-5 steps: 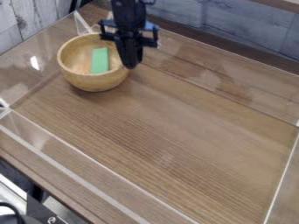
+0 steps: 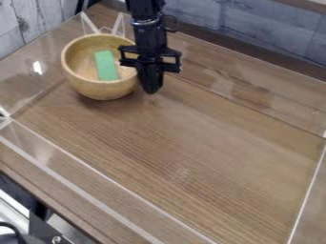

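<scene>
My dark gripper point(image 2: 151, 76) hangs low at the upper middle, just right of a round wooden bowl point(image 2: 90, 86), near or against its rim. A green block point(image 2: 106, 65) lies inside the bowl. The fingertips are small and dark, and I see nothing between them; the gripper looks shut.
The wooden table point(image 2: 204, 162) is clear to the right and in front of the bowl. A wall runs behind it at the back, with a marble-like surface at the far upper left.
My gripper has come down and slightly toward the viewer, now lower beside the bowl's right side. The bowl and green block look about where they were.
</scene>
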